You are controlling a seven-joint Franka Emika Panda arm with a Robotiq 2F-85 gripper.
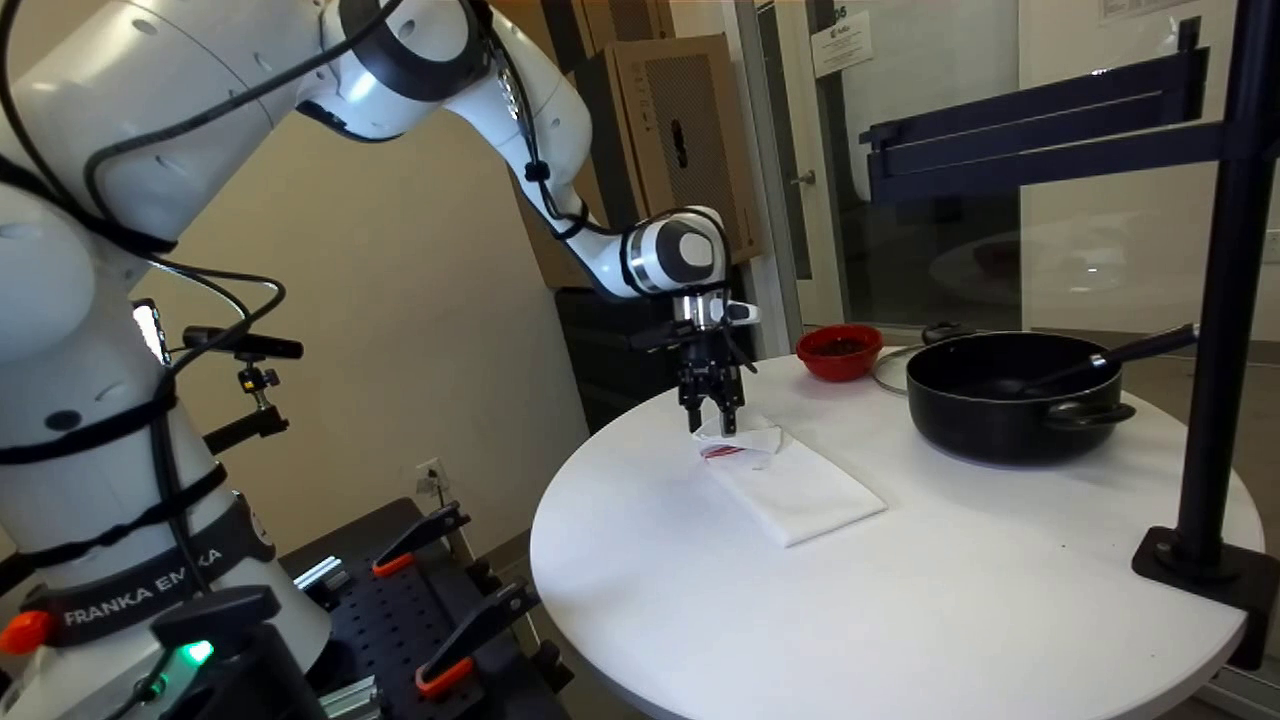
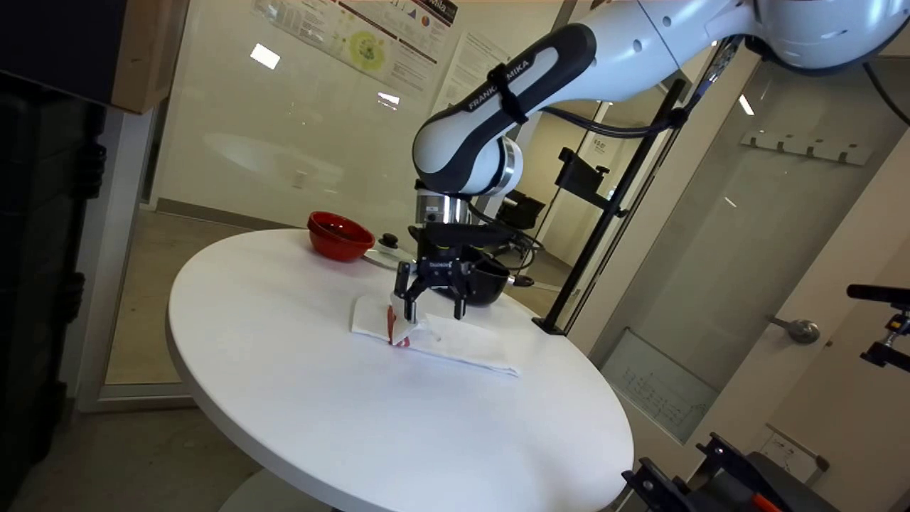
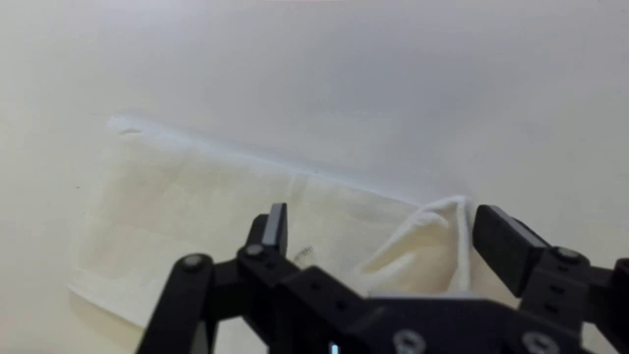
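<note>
A white cloth (image 1: 795,490) with red stripes lies folded on the round table. One end of it is bunched, with a raised fold (image 3: 433,248) showing in the wrist view. My gripper (image 1: 713,426) is open just over that end, its fingers spread apart. In the wrist view the fold rises between the two fingers, closer to the right finger (image 3: 507,248); nothing is gripped. From the second exterior view, the gripper (image 2: 436,314) hangs above the cloth (image 2: 465,341), one fingertip beside the striped, lifted corner. Whether that finger touches the cloth I cannot tell.
Towards the back stand a red bowl (image 1: 840,352) with dark contents, a glass lid (image 1: 894,370) and a black pot (image 1: 1014,414) with a utensil in it. A black post (image 1: 1212,360) is clamped at the right edge. The front of the table (image 1: 744,624) is bare.
</note>
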